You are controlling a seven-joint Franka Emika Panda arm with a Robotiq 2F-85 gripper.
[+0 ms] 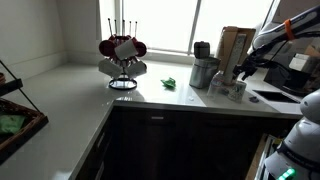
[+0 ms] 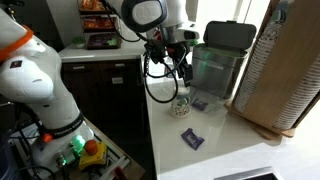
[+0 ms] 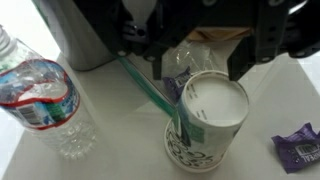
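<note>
A white cup (image 3: 213,103) with a patterned side stands on the counter below my gripper. The fingers are apart above the cup in the wrist view, with no object clearly held between them. From the far side, the gripper (image 1: 240,73) shows just over the cup (image 1: 237,91). In the second exterior view the cup (image 2: 181,106) is beneath the gripper, and part of the gripper blends into the dark background. Whether a finger touches the cup cannot be told.
A clear water bottle (image 3: 45,105) stands left of the cup. A clear bag with a teal strip (image 3: 148,88) lies close behind it. Purple packets (image 3: 298,148) (image 2: 192,139) rest nearby. The counter's left stretch (image 1: 70,90) is mostly clear.
</note>
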